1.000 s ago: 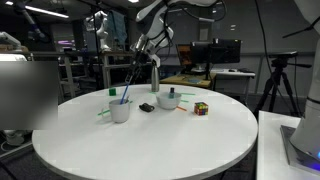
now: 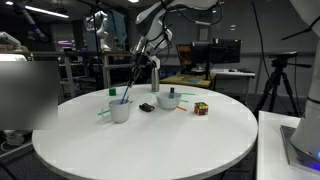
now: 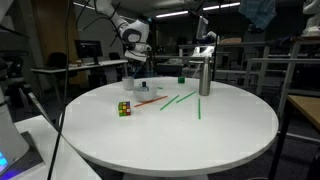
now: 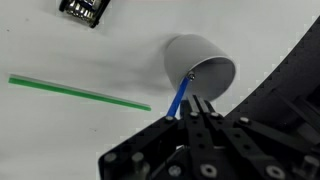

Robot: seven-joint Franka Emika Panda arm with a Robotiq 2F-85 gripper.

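Observation:
A pale cup [image 2: 120, 111] stands on the round white table, with a blue stick [image 2: 126, 93] leaning out over its rim. In the wrist view the cup [image 4: 205, 72] opens toward the camera, and one end of the blue stick [image 4: 181, 94] lies inside its mouth. The stick's other end runs down to my gripper, where the dark gripper body hides it. My fingers look shut beside the cup, with nothing plainly visible between them. Contact between gripper and stick cannot be made out. A green stick [image 4: 80, 92] lies on the table to the left.
A white bowl [image 2: 169, 102] holding a dark item, a colourful puzzle cube [image 2: 201, 108] and a small black object [image 2: 147, 107] are to the cup's right. Behind stands a metal bottle [image 3: 205, 80]. Green sticks [image 3: 199, 110] and a red stick [image 3: 152, 101] lie loose. The table's front is clear.

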